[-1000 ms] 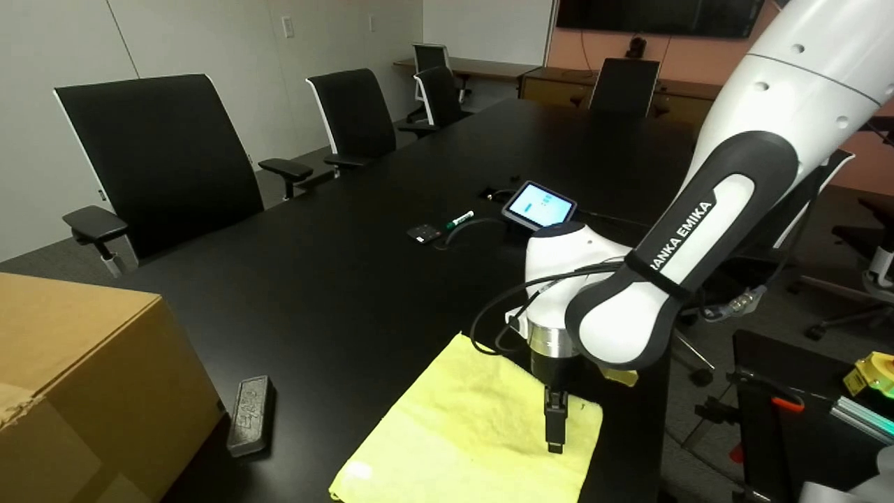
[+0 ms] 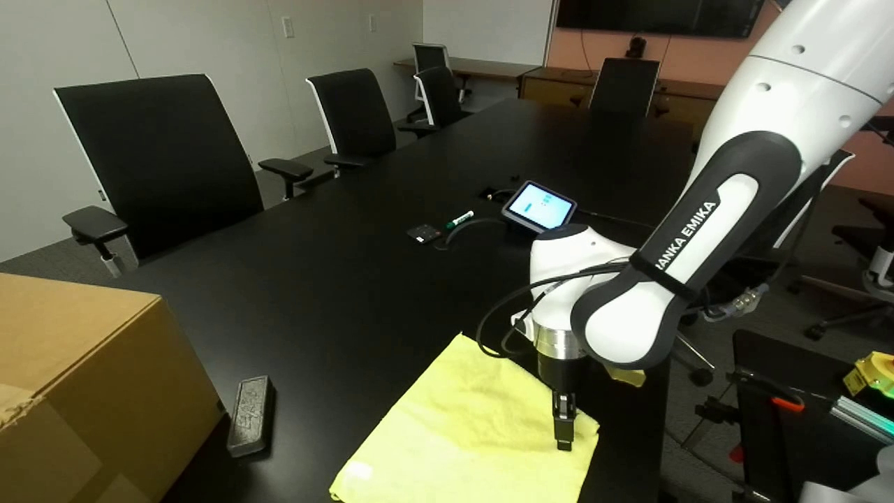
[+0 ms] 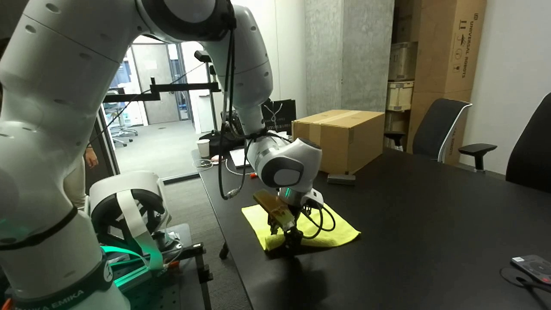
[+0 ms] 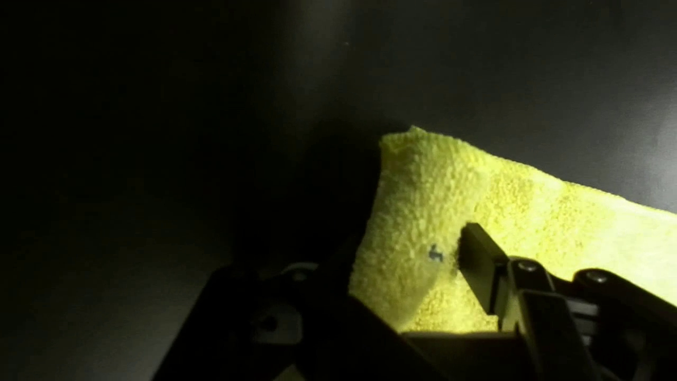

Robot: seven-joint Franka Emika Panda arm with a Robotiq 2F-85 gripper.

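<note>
A yellow cloth lies spread on the black table, and its near part also shows in exterior view 2. My gripper points down at the cloth close to its right edge. In the wrist view, a raised fold of the cloth with a small dark mark runs between the fingers. One finger stands to the right of the fold; the other is dark and hard to make out at lower left. The fingers look part open, and whether both fingers touch the fold cannot be told.
A cardboard box and a dark grey eraser-like block are left of the cloth. Farther back are a lit tablet, a green marker and a small black device. Between these and the cloth, the table is clear.
In exterior view 1, my gripper has shifted slightly right, toward the cloth's right edge. The cloth's right corner has drawn in a little and looks more rumpled beside the fingers.
</note>
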